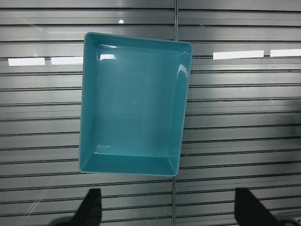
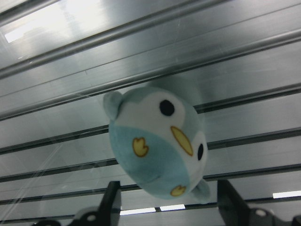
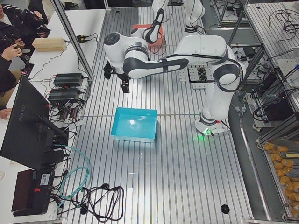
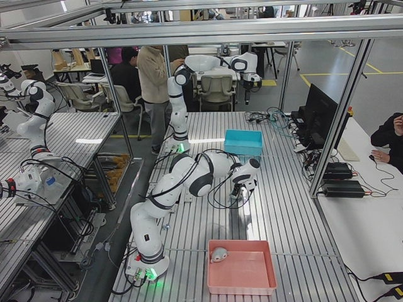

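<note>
A light blue and white penguin plush (image 2: 155, 146) lies on the slatted metal table in the right wrist view, between the fingertips of my open right gripper, which hangs over it; in the camera right view that gripper (image 4: 242, 187) is low over the table's middle. My left gripper is raised high above an empty cyan tray (image 1: 131, 103), open with nothing between its fingers; in the camera left view it is at the upper left (image 3: 117, 81).
A pink tray (image 4: 245, 277) with a small grey plush (image 4: 219, 254) stands at the front in the camera right view. A monitor (image 3: 25, 121) and cables (image 3: 103, 200) line one side. The table around the cyan tray is mostly clear.
</note>
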